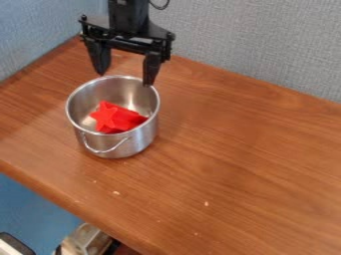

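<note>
A silver metal pot with a wire handle stands on the left half of the wooden table. Inside it lies a red star-shaped object. My black gripper hangs just above and behind the pot, its two fingers spread wide apart with nothing between them.
The wooden table is bare to the right of the pot. Grey textured walls bound it at the back and left. A metal fixture sits below the table's front-left edge.
</note>
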